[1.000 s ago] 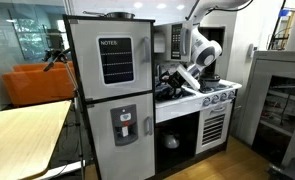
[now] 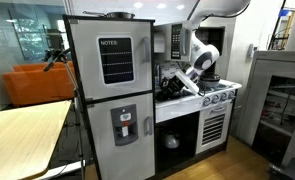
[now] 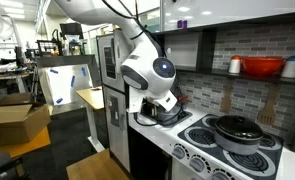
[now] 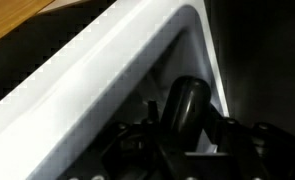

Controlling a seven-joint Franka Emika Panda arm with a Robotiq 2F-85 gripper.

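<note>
In the wrist view a dark, rounded thing [image 4: 190, 97] stands between the fingers of my gripper, which is shut on it. What it is, I cannot make out. Around it is the dark inside of a white-rimmed basin [image 4: 79, 108]. From outside, the gripper [image 2: 174, 84] is low over the left part of the toy kitchen's white counter, beside the fridge. The other exterior view has the white arm [image 3: 152, 77] bent down over the same spot, its fingers hidden among dark shapes.
The tall grey fridge [image 2: 114, 95] rises just beside the arm. A black lidded pot [image 3: 239, 133] sits on the stove to the right. A red pot [image 3: 262, 66] and cups are on the shelf above. A kettle [image 2: 171, 141] stands in the open lower compartment.
Over the last second the arm's wrist has shifted slightly at the basin. The fridge, counter and kettle look the same.
</note>
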